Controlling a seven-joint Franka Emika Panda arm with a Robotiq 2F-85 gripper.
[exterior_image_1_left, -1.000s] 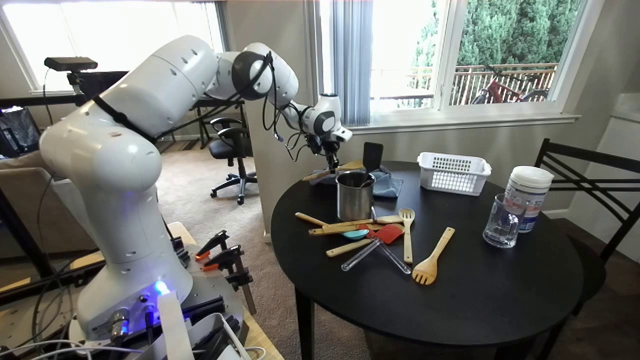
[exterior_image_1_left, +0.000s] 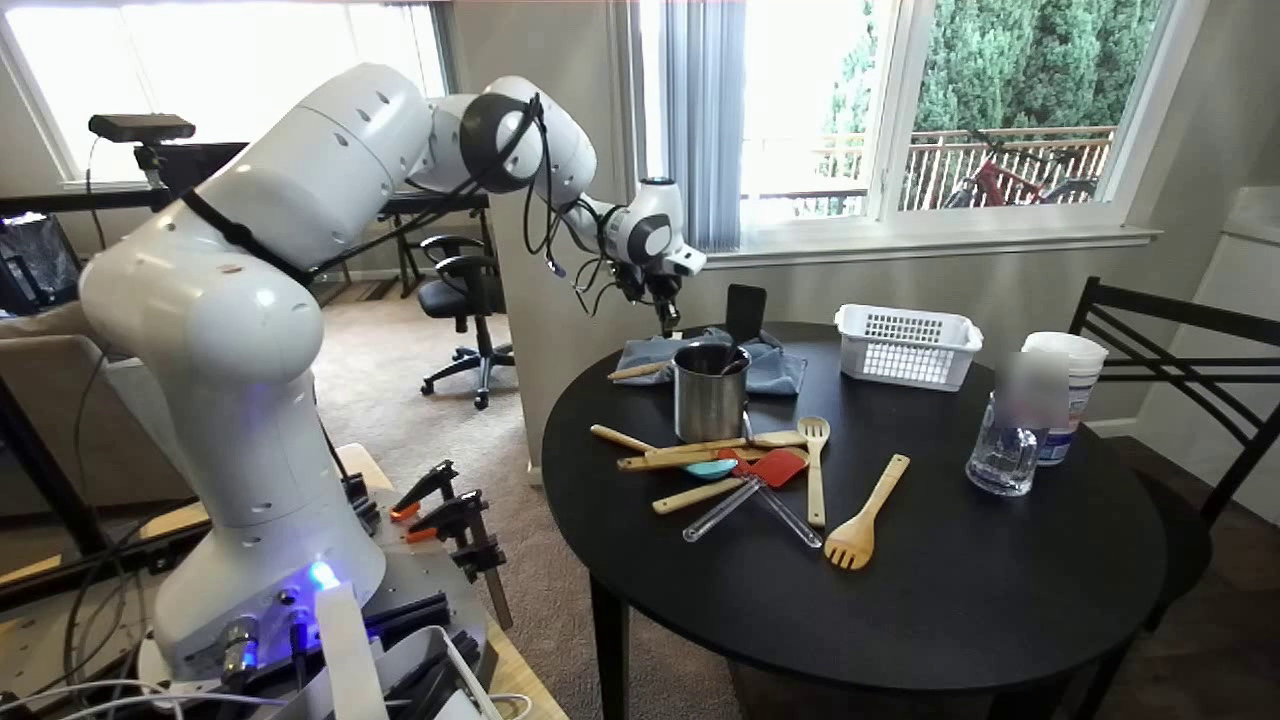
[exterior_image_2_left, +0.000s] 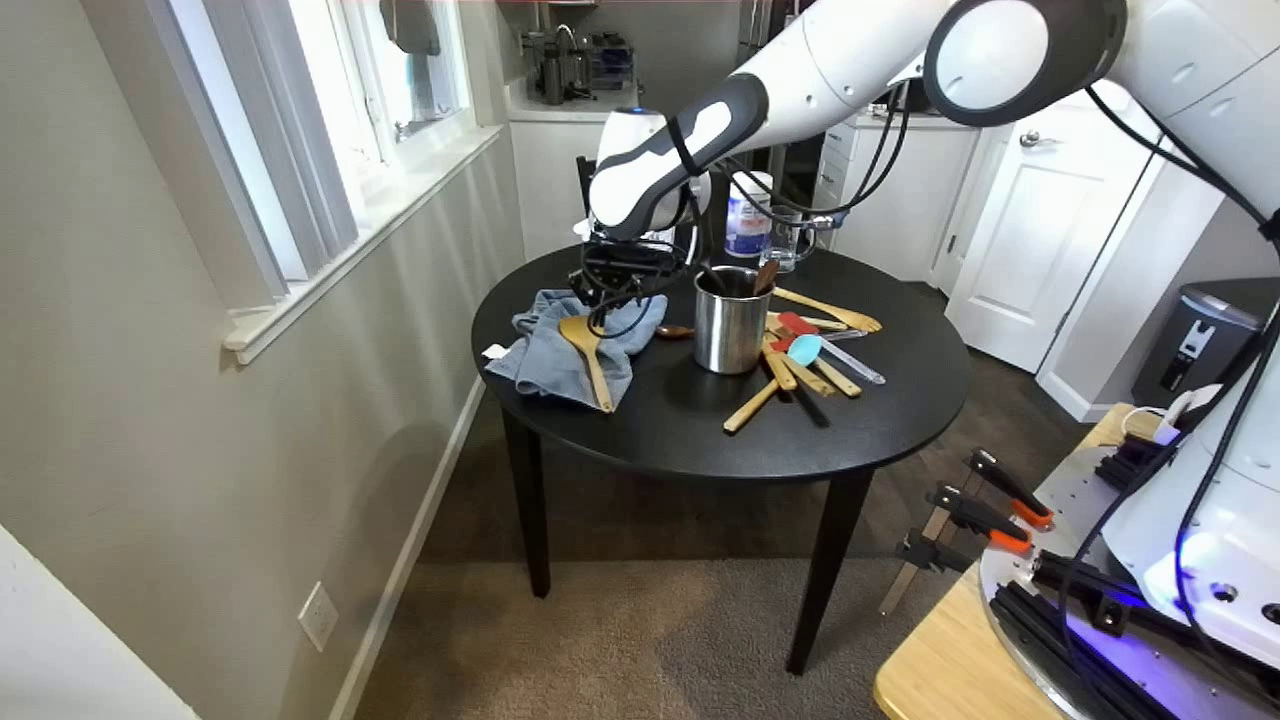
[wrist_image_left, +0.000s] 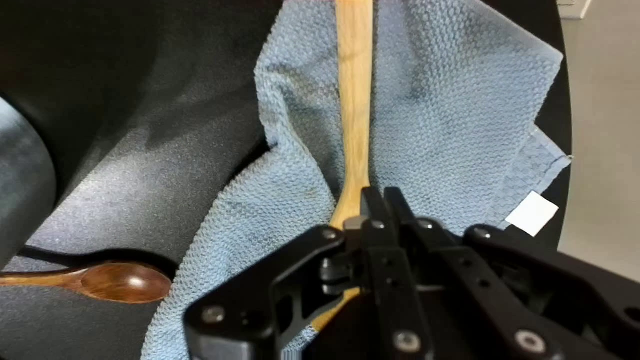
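Note:
My gripper (exterior_image_1_left: 668, 322) hangs over the far side of the round black table, its fingers shut with nothing between them. Beneath it a crumpled blue-grey towel (exterior_image_2_left: 540, 364) lies near the table edge. On that towel rests a light wooden spatula (exterior_image_2_left: 587, 344), its handle toward the near edge in exterior view 2. From the wrist, the spatula's handle (wrist_image_left: 355, 90) runs straight away from my fingertips, while the gripper covers most of its broad head. Beside the towel stands a steel pot (exterior_image_1_left: 708, 406) holding dark-handled utensils.
Several wooden, red and teal utensils lie in a pile before the pot. A dark wooden spoon (wrist_image_left: 126, 282) lies between pot and towel. A white basket (exterior_image_1_left: 908, 348), glass mug (exterior_image_1_left: 1002, 456) and white tub (exterior_image_1_left: 1068, 360) stand farther right. The table's front right is clear.
The spatula was raised at my gripper; now it lies lower, on the towel, apart from the fingers. My gripper has risen slightly. A blurred patch now covers the mug's top.

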